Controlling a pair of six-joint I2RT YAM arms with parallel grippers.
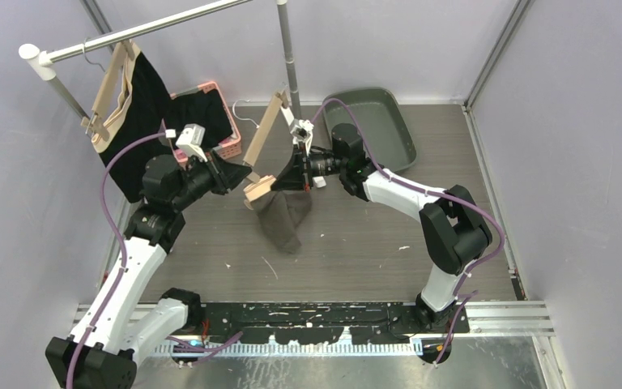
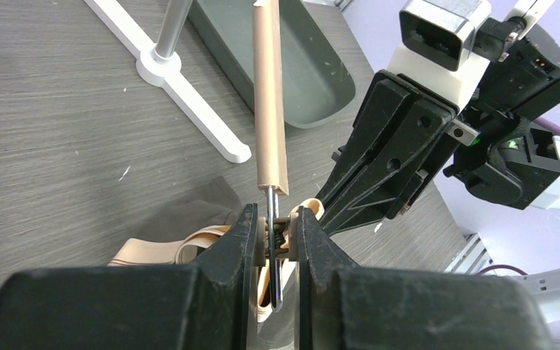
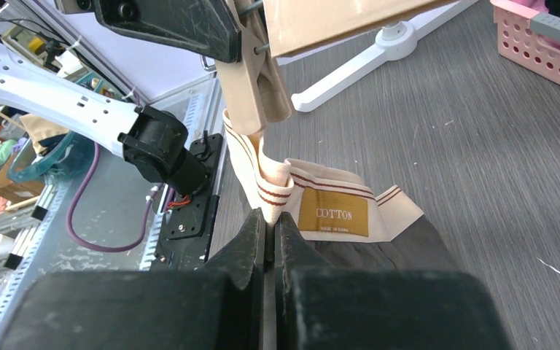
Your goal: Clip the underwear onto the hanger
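A wooden clip hanger (image 1: pixel 264 130) hangs between the arms. My left gripper is at its metal rod and clip (image 3: pixel 251 87); whether its fingers grip the clip is hard to tell. The underwear (image 3: pixel 363 219), dark with a cream "COTTON" waistband, hangs below. My right gripper is shut on the folded waistband, just under the clip's wooden jaws, which sit at the top of the band; whether they pinch it I cannot tell.
A grey tray (image 1: pixel 370 130) lies at the back right, a pink basket (image 1: pixel 228 146) at the back left. Dark clothing (image 1: pixel 146 105) hangs from the rack (image 1: pixel 154 24) at left. The front of the floor is clear.
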